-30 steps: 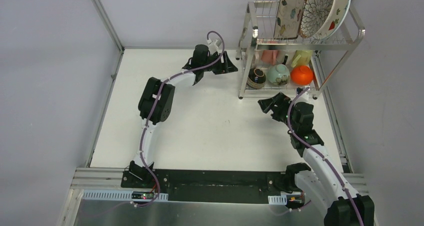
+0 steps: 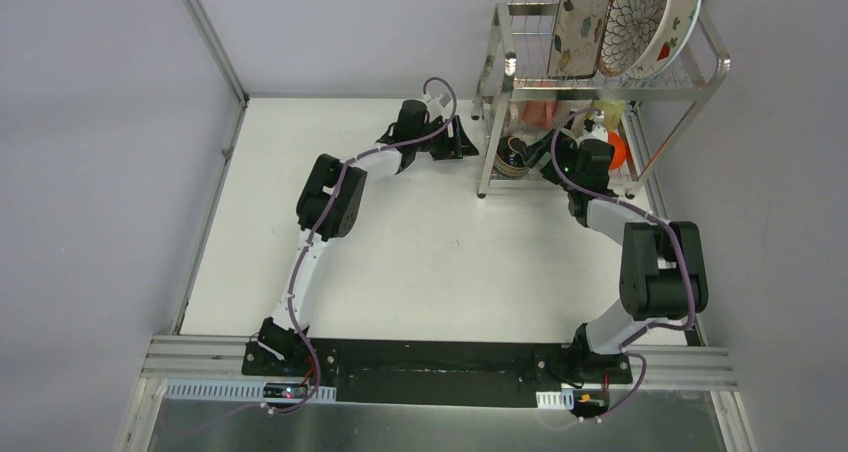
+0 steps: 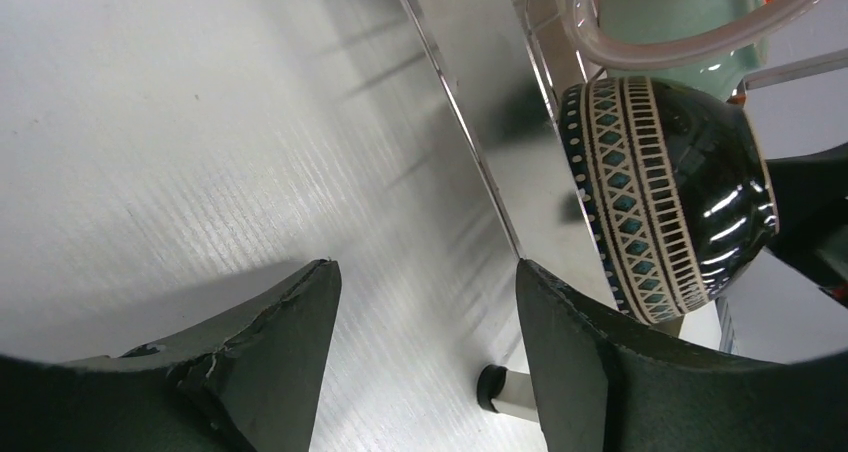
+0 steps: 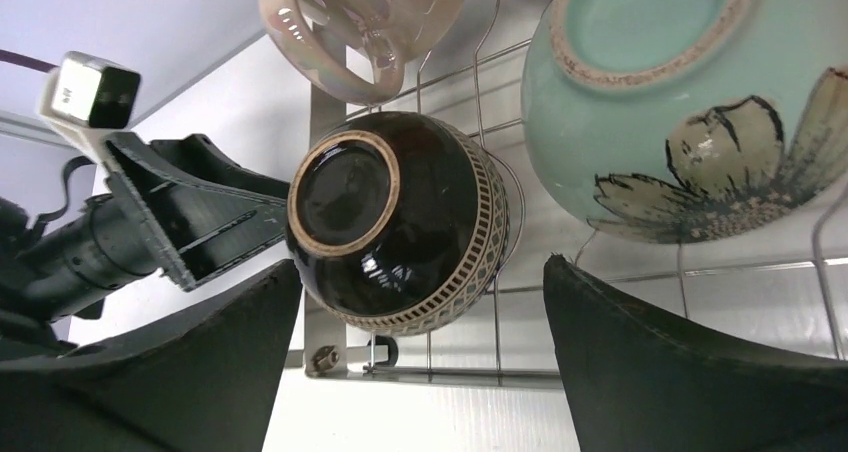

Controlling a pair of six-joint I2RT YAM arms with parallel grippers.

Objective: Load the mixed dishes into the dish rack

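Note:
A black bowl with a patterned band [image 4: 390,212] stands upside down on the lower rack tier, at the left end. My right gripper is at that tier, open around the black bowl's near side, a finger to either side below it. Beside the bowl is a celadon bowl with a flower [image 4: 680,142]. A pale mug [image 4: 420,12] sits behind them. My left gripper stands open just outside the rack's left end [image 2: 490,142], nothing between its fingers. An orange bowl [image 2: 615,152] is partly hidden by my right arm.
The upper tier holds a rectangular flowered plate [image 2: 580,22] and a round patterned dish [image 2: 650,22]. The white table [image 2: 420,262] is clear in its middle and left. Walls border the work area at back and sides.
My right gripper has moved down and back into the lower tier toward the black bowl, covering the celadon bowl in the top view. The left gripper moved slightly toward the rack.

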